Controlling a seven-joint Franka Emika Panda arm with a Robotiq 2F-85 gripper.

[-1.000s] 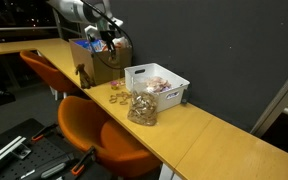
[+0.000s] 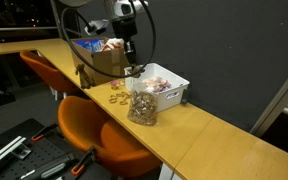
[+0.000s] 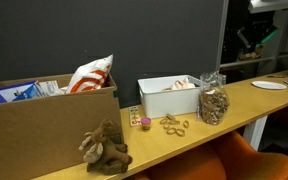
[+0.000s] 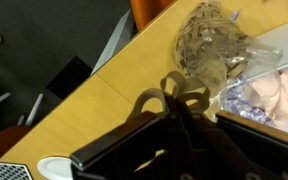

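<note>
My gripper [image 2: 133, 71] is shut, with pale brown loops showing between its fingers. In exterior view 1 it appears in front of the white bin and above the clear bag of brown rubber bands [image 2: 142, 108]. The wrist view looks down on the crinkled bag [image 4: 204, 42] just beyond the fingertips, apart from them as far as I can tell. A white bin [image 3: 169, 101] holding pale, wrapped items stands beside the bag. In exterior view 2, the gripper [image 3: 256, 50] is at upper right, above and beyond the bag [image 3: 213, 103].
A cardboard box [image 3: 44, 135] with snack packets stands at the table's other end. Nearby are a brown plush toy [image 3: 104, 150], a purple-lidded jar [image 3: 146, 124] and several loose brown rings [image 3: 171, 121]. Orange chairs [image 2: 89, 128] line the edge; the table's right half [image 2: 219, 145] has a white plate on it.
In exterior view 1, the arm has swung right and toward the camera, from over the cardboard box to above the bag. The gripper sits lower in the picture. Objects on the table look unmoved.
</note>
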